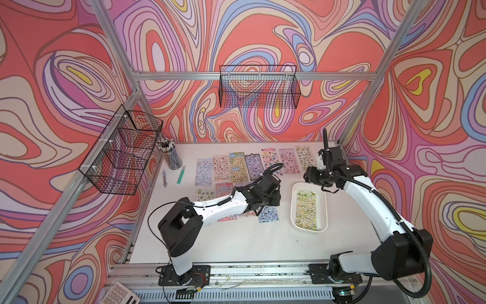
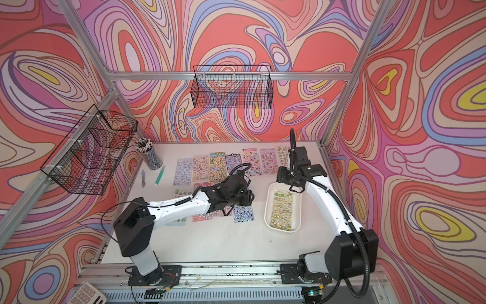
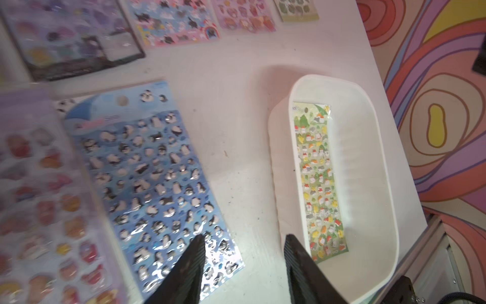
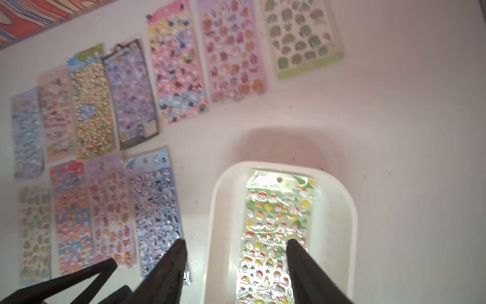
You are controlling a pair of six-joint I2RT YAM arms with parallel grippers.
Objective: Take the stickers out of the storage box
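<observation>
One sticker sheet, green with yellow and red bits point(image 4: 273, 238), lies flat in the white storage box point(image 4: 340, 217). Over the box's far end hangs my right gripper point(image 1: 309, 178); in the right wrist view its fingers point(image 4: 169, 268) stand apart with nothing held between them. My left gripper point(image 1: 277, 198) is left of the box, above the blue penguin sheet point(image 3: 157, 187). Its fingers point(image 3: 195, 263) are spread too, and the gap is empty. The blue sheet lies flat on the table, its upper part hidden by the left arm in the top views.
A back row of sheets, among them a dark-framed purple one point(image 4: 132, 93) and a pale green one point(image 4: 302, 35), lines the table. More sheets lie under the left arm. A pen holder point(image 1: 172, 158) and teal cutter point(image 1: 180, 174) stand at left. The front table is clear.
</observation>
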